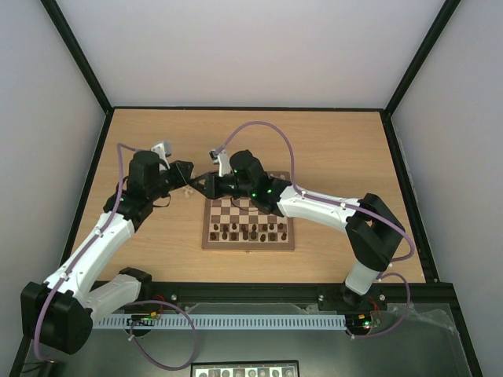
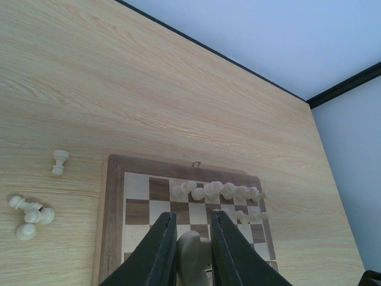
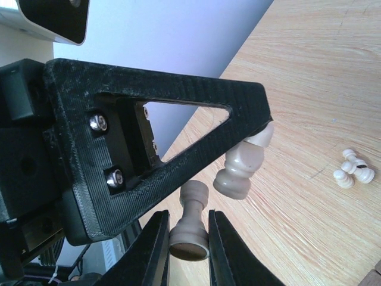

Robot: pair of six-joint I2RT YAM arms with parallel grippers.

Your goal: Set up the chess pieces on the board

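Observation:
My left gripper is shut on a white chess piece (image 2: 191, 259) in the left wrist view. In the right wrist view, a pale piece (image 3: 190, 217) sits between the fingertips of my right gripper, which is shut on it, its flat base toward the camera. Also there, a white piece (image 3: 238, 170) shows below the tip of the left gripper's black finger (image 3: 172, 119), partly covered by it. From above, both grippers' tips meet left of the chessboard (image 1: 247, 245), hiding their pieces. Dark pieces (image 1: 245, 235) line the board's near rows.
Several white pieces (image 2: 229, 189) stand along the board's far side. More white pieces lie on the table left of the board, some bunched (image 2: 31, 214), one apart (image 2: 60, 161). The right arm reaches across the board. Bare table (image 1: 338, 149) extends to the right.

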